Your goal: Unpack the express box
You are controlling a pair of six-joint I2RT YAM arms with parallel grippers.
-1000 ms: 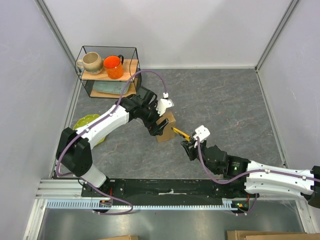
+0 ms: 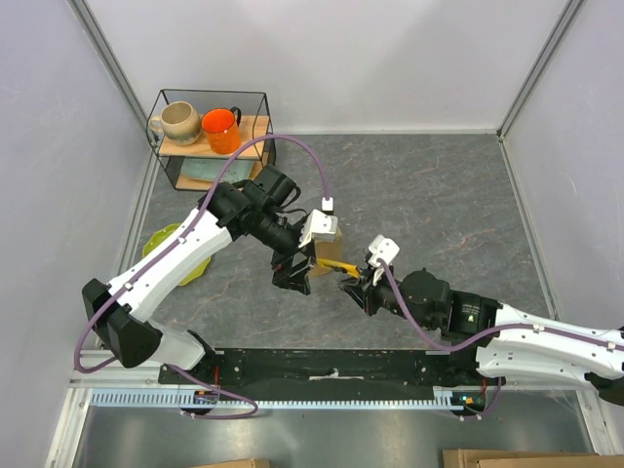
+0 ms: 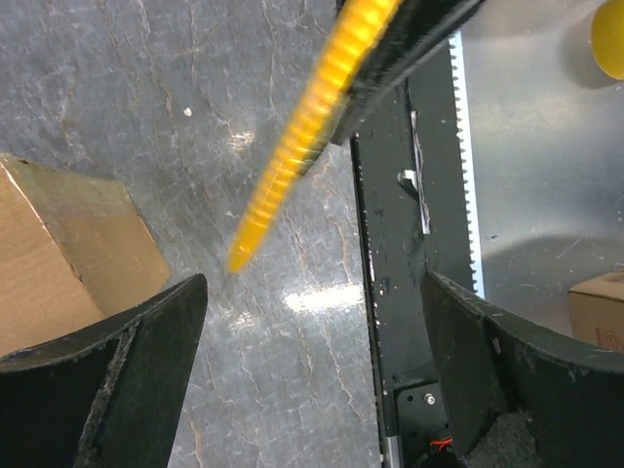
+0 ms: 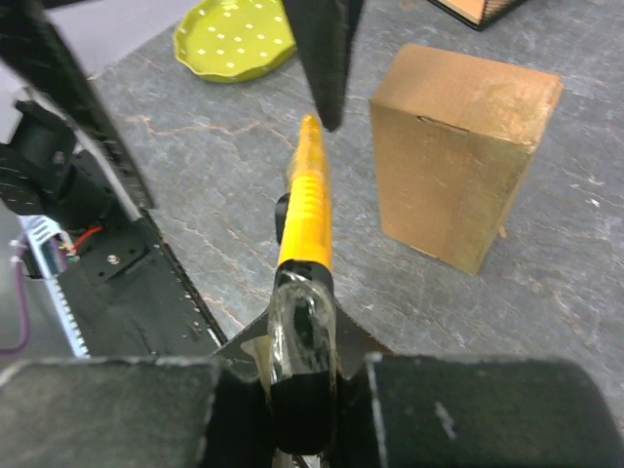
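Observation:
The brown cardboard box (image 4: 444, 175) stands upright on the grey marbled surface, partly hidden under my left arm in the top view. My right gripper is shut on a yellow-and-black tool (image 4: 310, 210), which looks like a box cutter and points away from its fingers. Over the tool's yellow end, my left gripper stands wide open with nothing held. The tool (image 3: 292, 146) is just beyond the left fingertips in the left wrist view, without visible contact. At that view's left edge is the box (image 3: 107, 234), outside those fingers.
A wire rack (image 2: 211, 151) with a beige mug (image 2: 180, 123) and an orange mug (image 2: 221, 130) stands at the back left. A green dish (image 2: 191, 275) lies beside my left arm. Free surface (image 2: 429, 195) extends at the right and back.
My left gripper was at the box one second ago; now it is at the tool. The right gripper moved slightly left with the tool.

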